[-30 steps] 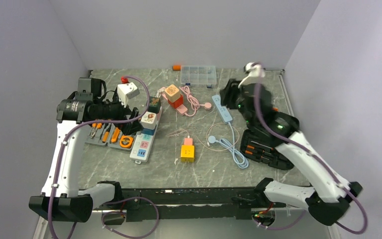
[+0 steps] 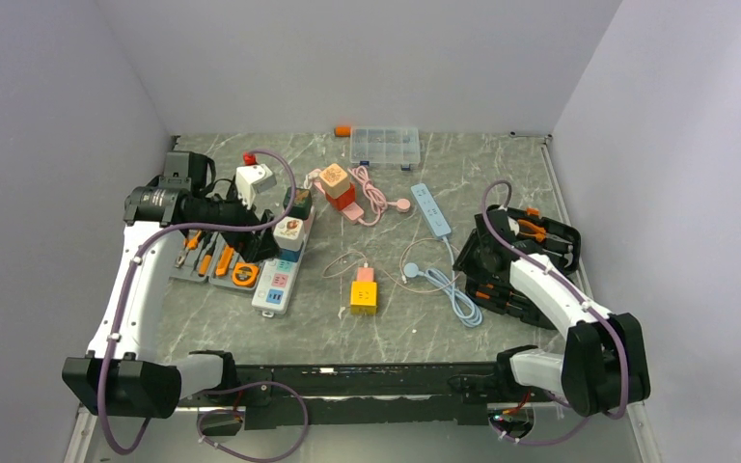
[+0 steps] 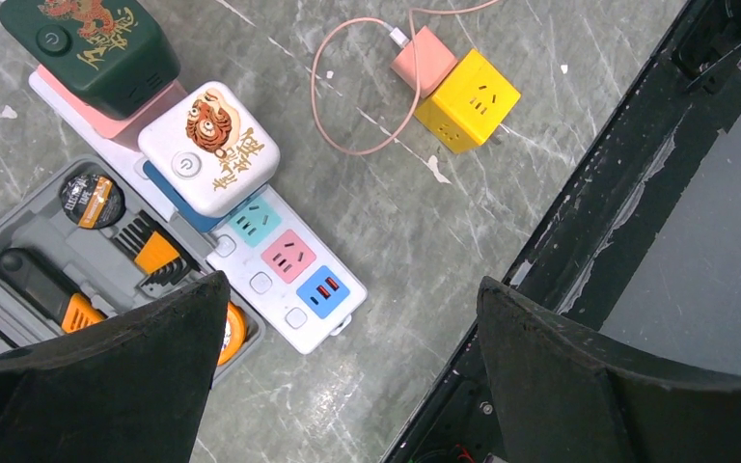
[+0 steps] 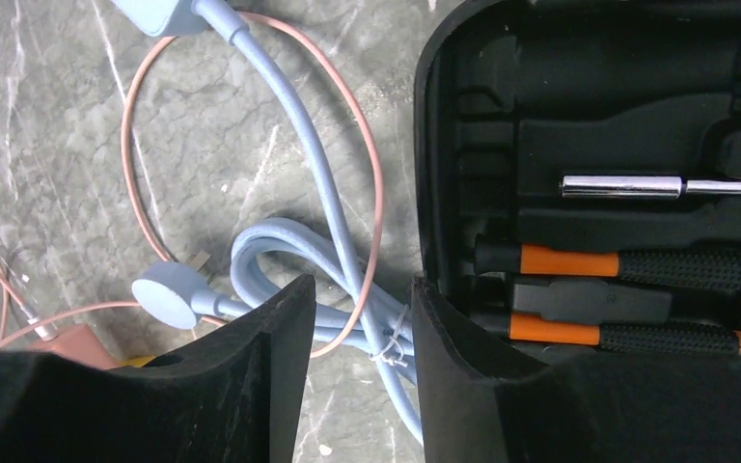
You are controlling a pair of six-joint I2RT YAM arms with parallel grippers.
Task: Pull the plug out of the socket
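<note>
A long white power strip (image 3: 299, 280) with coloured sockets lies at the left of the table. A white cube plug (image 3: 209, 148) and a dark green cube plug (image 3: 92, 43) sit on its far part. My left gripper is open above the strip's near end, nothing between its fingers. A light blue strip (image 2: 431, 210) has a coiled blue cord ending in a round plug (image 4: 169, 294). My right gripper hovers over that cord beside the black toolbox, its fingers parted with a gap between them. A yellow cube adapter (image 3: 468, 100) holds a pink charger (image 3: 425, 60).
A grey tool tray (image 3: 34, 227) lies under the left arm, and an open black toolbox (image 4: 579, 87) under the right. A clear organiser box (image 2: 385, 146) and stacked red and wooden cubes (image 2: 336, 181) stand farther back. Bare table surrounds the yellow adapter.
The right arm has swung back and its gripper has come down towards the near side, from the blue strip to beside the toolbox. The left arm has shifted slightly to the right.
</note>
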